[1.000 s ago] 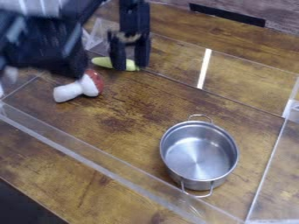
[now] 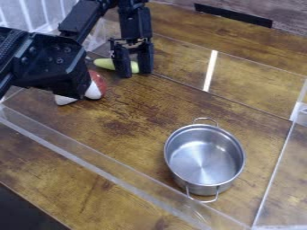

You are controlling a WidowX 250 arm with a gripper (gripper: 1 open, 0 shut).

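Observation:
The black gripper [image 2: 132, 56] at the top left hangs down over a pale green elongated object [image 2: 106, 64], its fingers open around or just beside it; whether they touch it cannot be told. A red and white toy mushroom [image 2: 95, 89] lies to the lower left, partly hidden behind the dark body of the arm. A steel pot [image 2: 204, 160] with two wire handles stands at the lower right.
Clear plastic walls [image 2: 144, 187] border the wooden work surface [image 2: 144, 126]. The middle of the surface between the pot and the objects at the upper left is bare.
Since a second ago the dark arm has come lower and now covers more of the mushroom.

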